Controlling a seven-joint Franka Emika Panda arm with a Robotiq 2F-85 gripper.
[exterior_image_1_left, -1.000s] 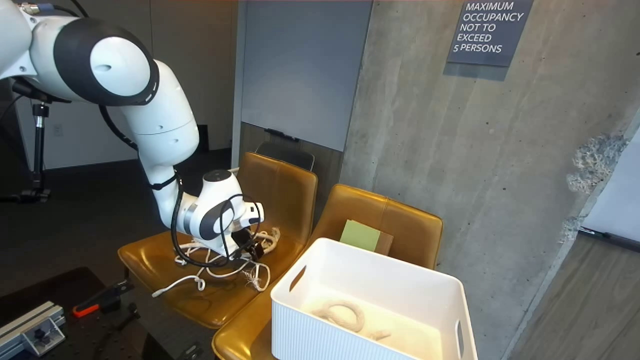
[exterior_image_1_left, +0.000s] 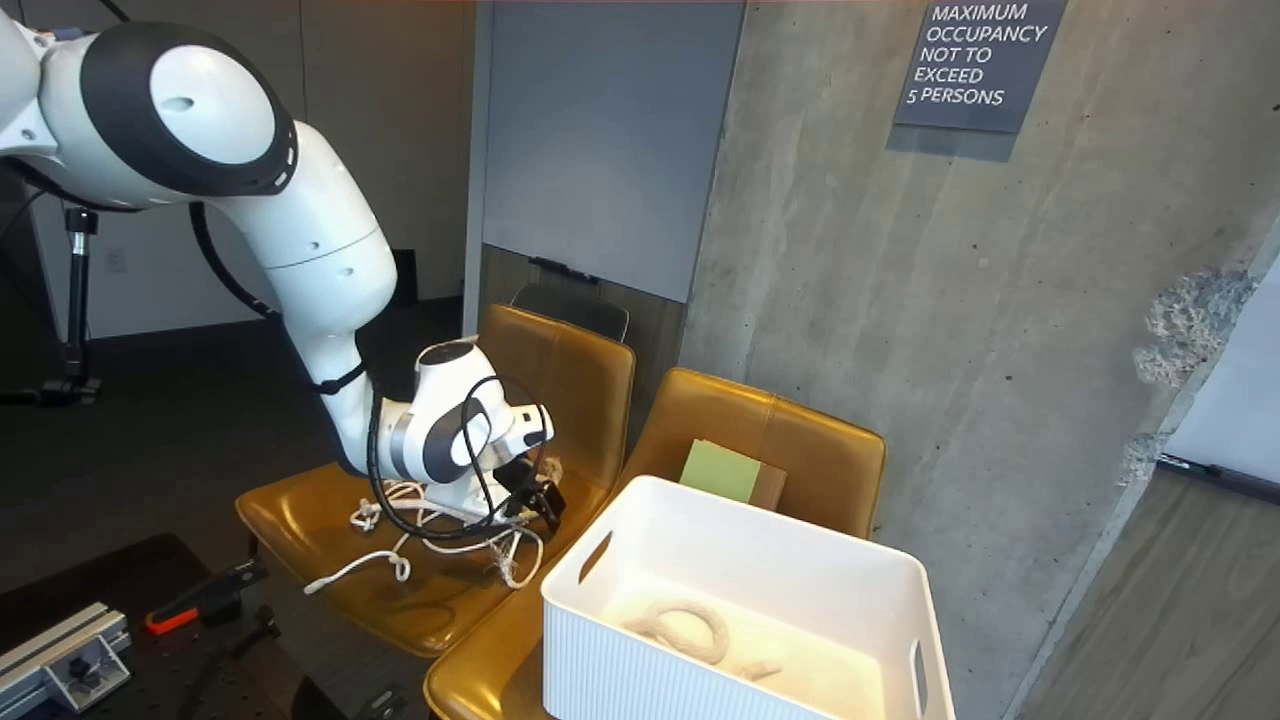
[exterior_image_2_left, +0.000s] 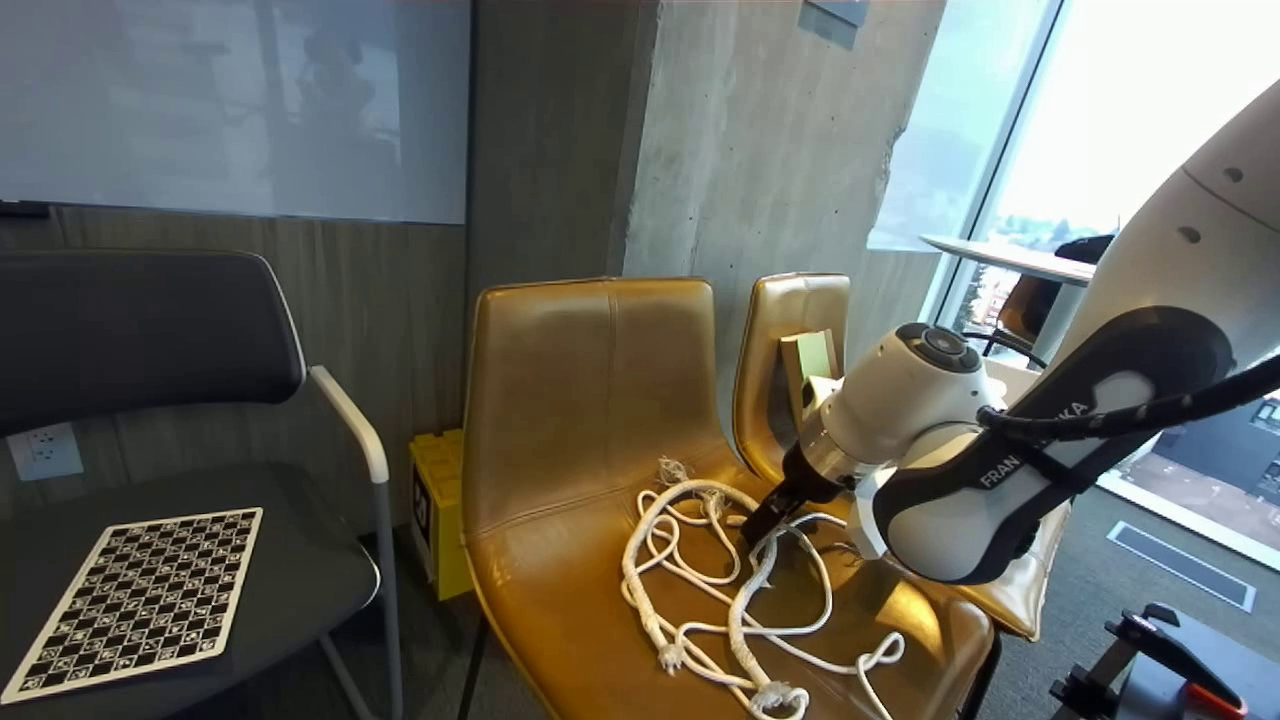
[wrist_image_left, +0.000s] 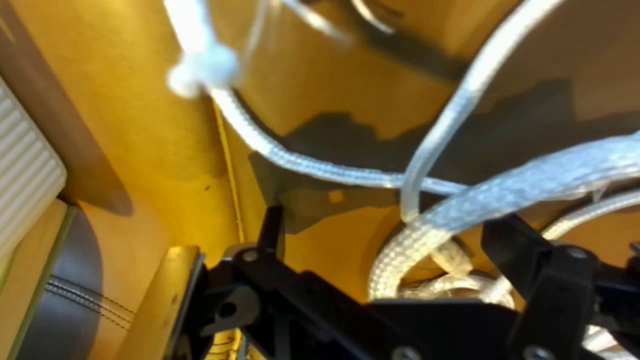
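White ropes (exterior_image_2_left: 746, 610) of thick and thin strands lie tangled on the seat of a tan leather chair (exterior_image_2_left: 588, 408). Low over that seat, my gripper stands open, its two black fingers spread wide. In the wrist view a thick braided rope (wrist_image_left: 480, 201) curves between the fingers toward the right one and partly hides behind it; a thinner strand crosses farther out. Whether any rope touches the fingers I cannot tell. A white ribbed bin (exterior_image_1_left: 732, 534) sits on the neighbouring tan chair, with a coil of pale rope (exterior_image_1_left: 690, 632) inside.
Behind the bin, a green and brown block (exterior_image_1_left: 732, 474) leans on the second chair's back (exterior_image_1_left: 828, 462). A dark chair holding a checkered board (exterior_image_2_left: 138, 600) stands at the left in exterior view 2. Tools lie on a dark table (exterior_image_1_left: 180, 654).
My gripper and wrist have shifted to the right and slightly lower in exterior view 1, toward the bin side of the seat. The bin has not moved.
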